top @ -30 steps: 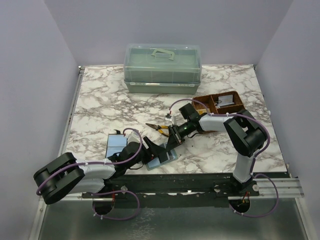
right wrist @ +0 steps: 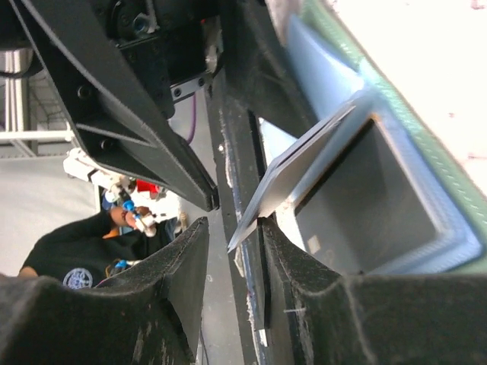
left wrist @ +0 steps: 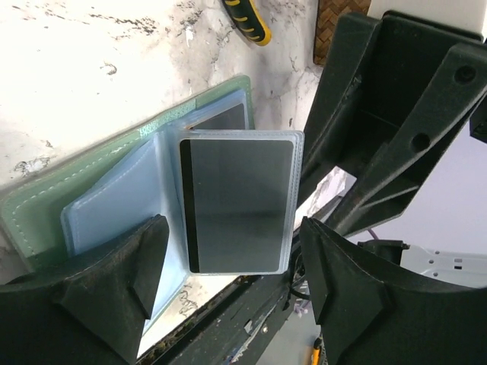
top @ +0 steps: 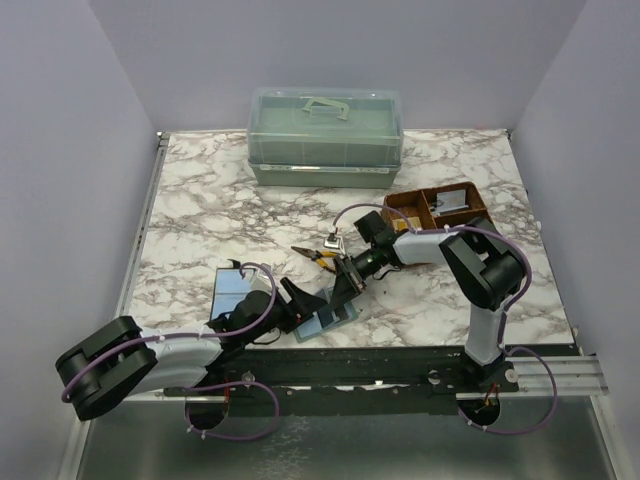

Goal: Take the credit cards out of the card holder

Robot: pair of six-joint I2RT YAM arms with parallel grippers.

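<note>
The green and light-blue card holder point(left wrist: 106, 190) lies open at the table's front edge, under both grippers. A clear plastic page of it, with a dark grey card inside, stands raised, seen edge-on in the right wrist view point(right wrist: 293, 167). My left gripper is open, its fingers either side of the card's lower part. My right gripper is at the card's other end, fingertips close around its edge; whether they press on it I cannot tell. Another card point(right wrist: 358, 205) lies in the holder's pocket.
Yellow-handled pliers point(top: 312, 255) lie behind the holder. A wooden box point(top: 450, 200) is at the right, a lidded green case point(top: 325, 140) at the back. A light-blue board point(top: 228, 290) lies at the left.
Both arms have shifted slightly around the holder; little else differs visibly in the top view.
</note>
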